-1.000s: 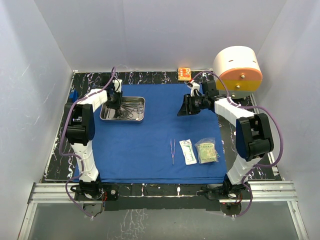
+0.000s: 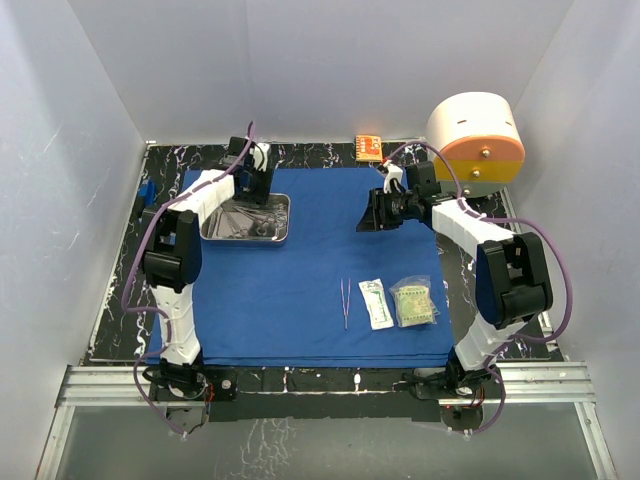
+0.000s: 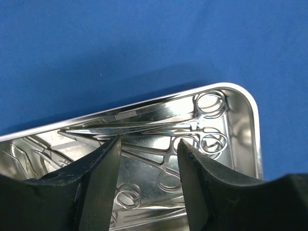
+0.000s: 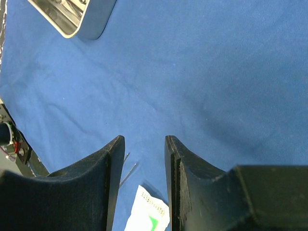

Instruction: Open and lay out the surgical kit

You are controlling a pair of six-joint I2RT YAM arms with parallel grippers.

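Note:
A steel tray [image 2: 285, 220] holding several scissors, clamps and other instruments [image 3: 173, 130] lies on the blue drape [image 2: 270, 300] at the upper left. My left gripper hangs over it, open, nothing held. My right gripper is open and empty above the drape's right half. Below it lie tweezers [image 2: 346, 305], a white sealed packet [image 2: 376, 303] and a bagged pack of gauze [image 2: 414, 300].
A rounded cream-and-yellow container [image 2: 475, 140] stands at the back right, an orange box [image 2: 368, 148] at the back edge, a blue object [image 2: 148, 193] at the left. The drape's middle is clear.
My left gripper has risen and moved toward the back right over the tray. The right arm looks almost unchanged.

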